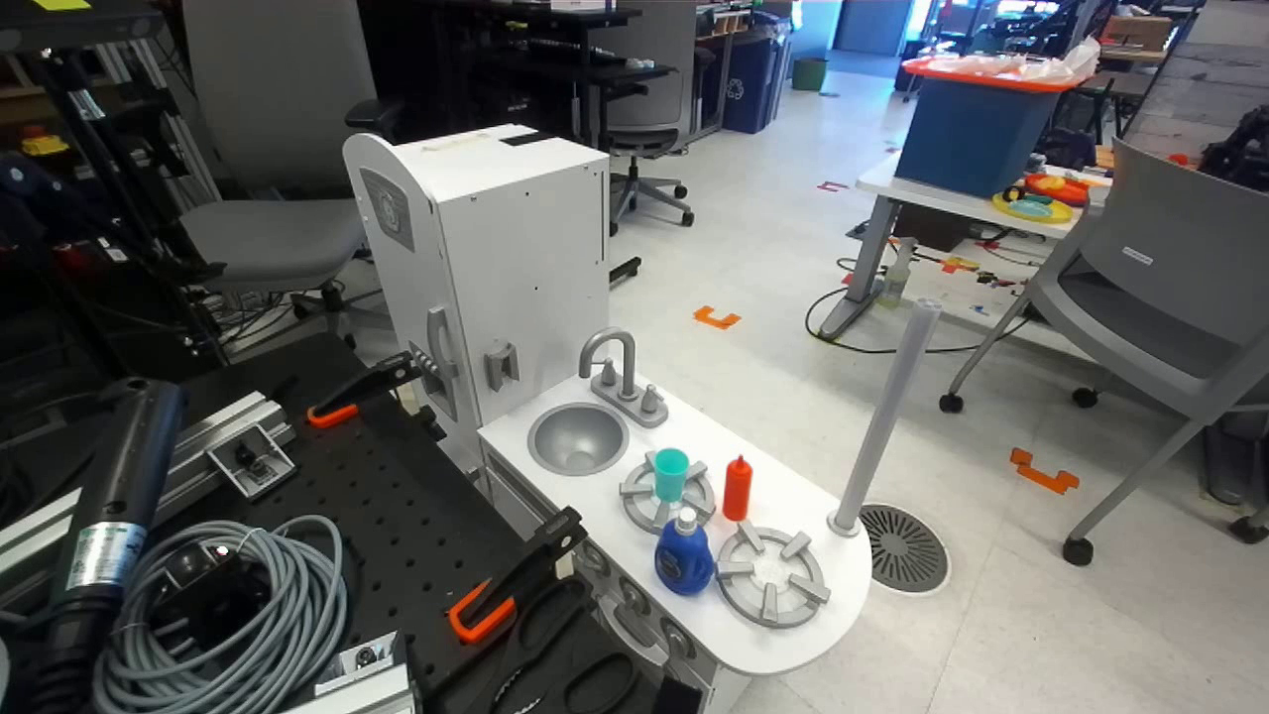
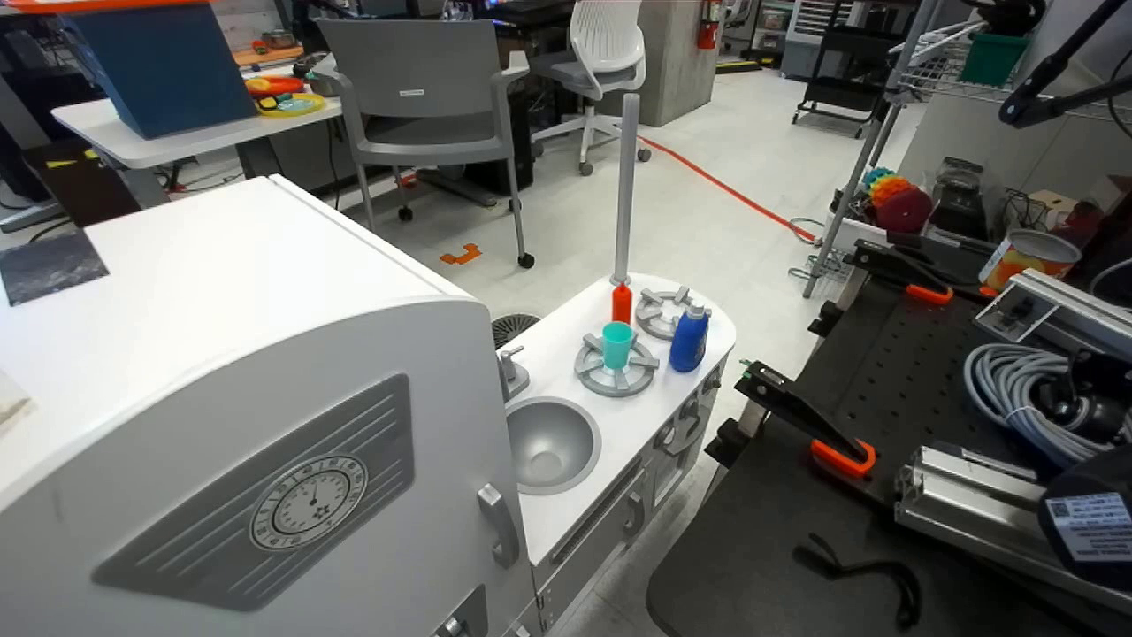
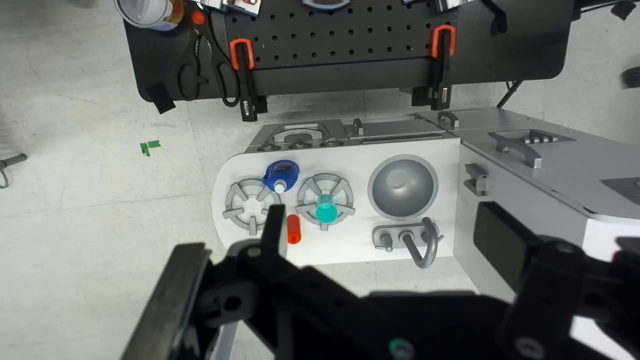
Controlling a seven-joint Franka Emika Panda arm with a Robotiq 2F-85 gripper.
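On the toy kitchen's white counter (image 1: pixel 779 500) stand a teal cup (image 1: pixel 671 474), a red squeeze bottle (image 1: pixel 738 488) and a blue detergent bottle (image 1: pixel 684 554). The teal cup (image 2: pixel 616 346) rests upright on the burner nearer the sink, while the blue bottle (image 2: pixel 689 339) is at the counter's front side between the burners. Seen from above in the wrist view, the red bottle (image 3: pixel 293 229) is towards the back edge. My gripper hangs high over the counter, its fingers wide open and nothing between them. Neither exterior view shows the gripper.
A grey sink (image 3: pixel 403 187) and curved faucet (image 3: pixel 427 243) lie beside the tall white fridge cabinet (image 1: pixel 523 250). An upright grey post (image 1: pixel 886 416) rises from the counter's back edge. The black table (image 1: pixel 393 535) in front carries clamps, scissors and coiled cable.
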